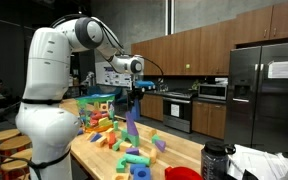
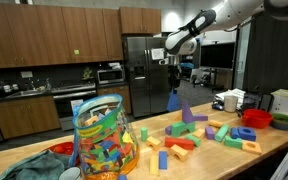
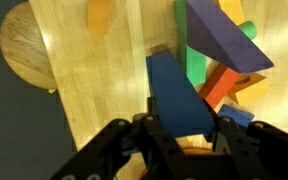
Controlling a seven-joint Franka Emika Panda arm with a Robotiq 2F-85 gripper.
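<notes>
A long blue block [image 3: 176, 88] is clamped in my gripper, pointing away from the fingers in the wrist view. Exterior view 2 has the blue block [image 2: 174, 101] hanging below the gripper [image 2: 172, 88], above the cluttered part of the table. A purple wedge-shaped block [image 3: 224, 36] lies close beside the held block in the wrist view, with a green block [image 3: 195, 65] partly under it. An orange-red block [image 3: 220, 86] is nearby. In exterior view 1 the gripper [image 1: 136, 91] is small and its fingertips are hard to make out.
Several coloured blocks cover the wooden table. A clear container of blocks [image 2: 106, 140] stands at the near left in exterior view 2. A red bowl [image 2: 255, 118] and a green bowl [image 2: 283, 121] sit at right. A black canister [image 1: 215, 160] stands near the table's front in exterior view 1.
</notes>
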